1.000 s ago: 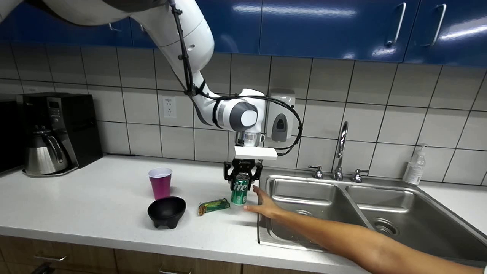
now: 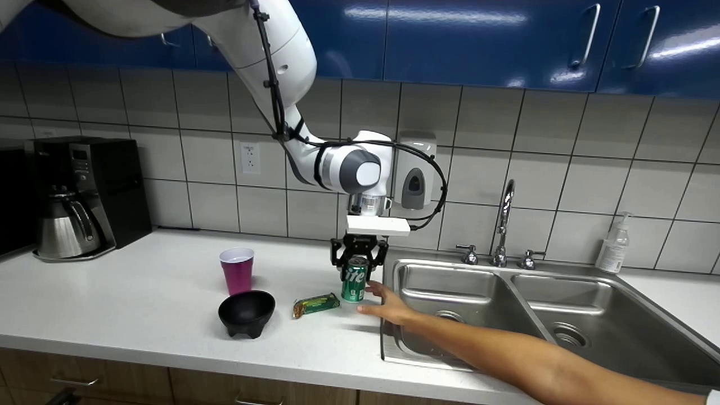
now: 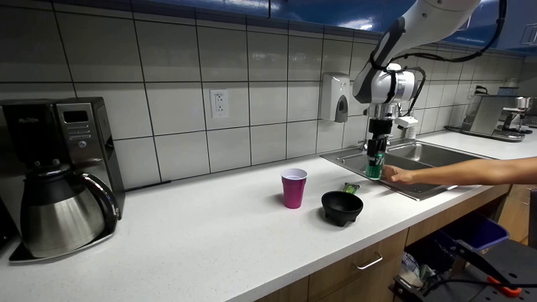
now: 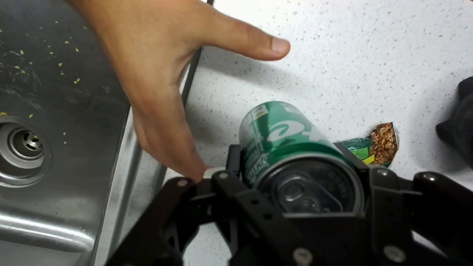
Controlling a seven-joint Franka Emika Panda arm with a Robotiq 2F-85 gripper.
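Note:
A green soda can (image 2: 354,287) stands upright near the sink's left edge, and my gripper (image 2: 355,273) is shut on its upper part from above. In the wrist view the can (image 4: 283,133) sits between the two black fingers, its top with the pull tab facing the camera. Exterior view 2 shows the can (image 3: 374,171) under the gripper (image 3: 376,157). Whether its base touches the counter is hard to tell. A person's hand (image 2: 388,307) is spread close beside the can on the sink side; in the wrist view the hand (image 4: 164,84) reaches one fingertip to the gripper's finger.
Left of the can lies a green-wrapped snack bar (image 2: 317,305), then a black bowl (image 2: 247,317) and a magenta cup (image 2: 237,273). The double sink (image 2: 472,290) is on the right. A coffee maker (image 2: 88,196) stands far left, with open counter between.
The person's hand has shifted slightly left, closer to the can. My arm, gripper and the can look the same.

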